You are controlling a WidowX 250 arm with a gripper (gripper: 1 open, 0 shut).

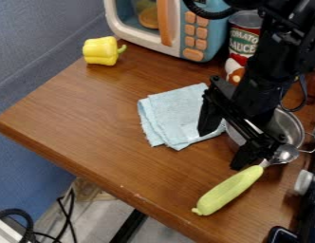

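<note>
My black gripper (252, 152) hangs at the right of the table, low over the near end of a metal bowl (281, 128), just above the upper end of the pale yellow-green handle of a metal spoon lying on the wood. Whether the fingers are open or shut is hard to tell. A folded light blue cloth (167, 117) lies to the left of the gripper.
A yellow pepper (101, 50) sits at the table's back left edge. A toy microwave (205, 28) and a tomato can (243, 33) stand at the back. The wooden table (84, 119) is otherwise clear on the left. Dark equipment lines the right edge.
</note>
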